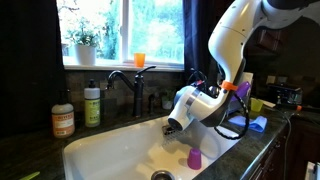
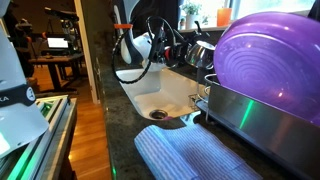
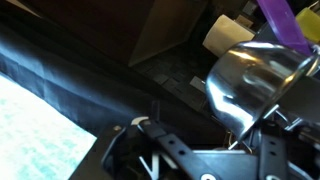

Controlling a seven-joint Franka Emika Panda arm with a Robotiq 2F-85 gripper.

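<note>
In exterior view 1 my gripper (image 1: 172, 127) hangs over the far right part of the white sink (image 1: 118, 155), tilted down to the left. The wrist view shows its dark fingers apart at the bottom, and I see nothing held at them. A shiny metal pot (image 3: 245, 85) lies close by on the right of that view, with a purple strip (image 3: 284, 25) beside it. A small purple cup (image 1: 194, 158) stands in the sink, below and right of the gripper, apart from it.
The faucet (image 1: 130, 85) rises behind the sink. An amber bottle (image 1: 63, 118) and a green soap bottle (image 1: 92, 104) stand at its left. A silver rack (image 2: 250, 125) with a big purple round item (image 2: 265, 62) stands beside a blue towel (image 2: 190, 155).
</note>
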